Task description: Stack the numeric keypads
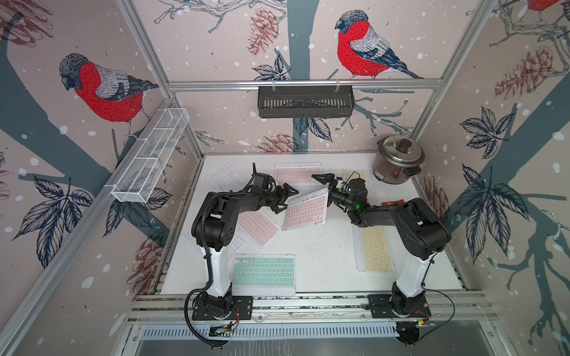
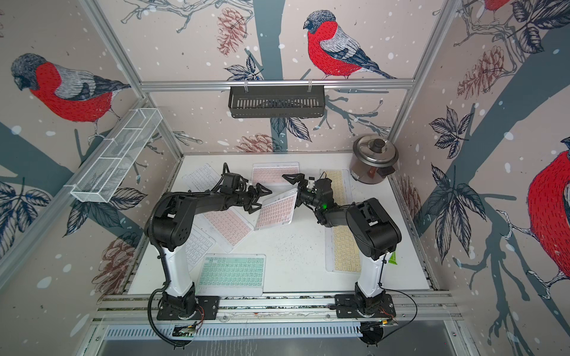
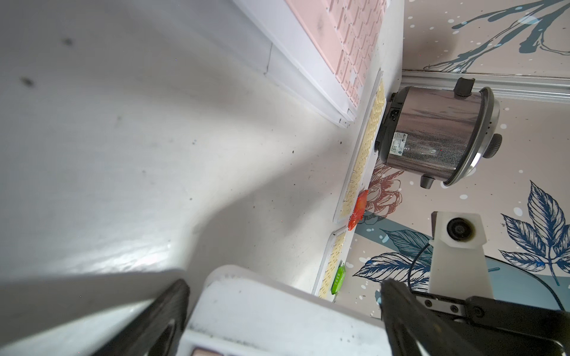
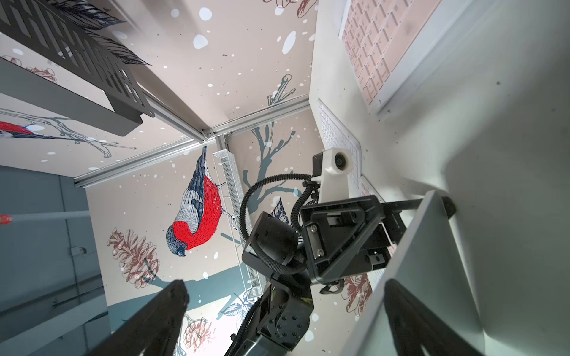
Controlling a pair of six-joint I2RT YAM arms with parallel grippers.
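Observation:
A pink-keyed white keyboard (image 1: 305,213) is tilted at the middle of the table, its right end raised. My left gripper (image 1: 289,199) stands open at its left end; in the left wrist view the white end of the keyboard (image 3: 279,314) lies between the spread fingers. By the raised right end is my right gripper (image 1: 322,188), open too. The right wrist view has the keyboard's plain back (image 4: 433,284) running past one finger, with the space between the fingers mostly bare. Whether that finger touches it, I cannot tell.
Another pink keyboard (image 1: 298,173) lies flat behind, a third (image 1: 258,230) front left. A green keyboard (image 1: 264,273) is near the front edge. Yellow keyboards (image 1: 375,249) lie on the right, white ones (image 2: 199,243) on the left. A pot (image 1: 399,159) stands back right. Front centre is clear.

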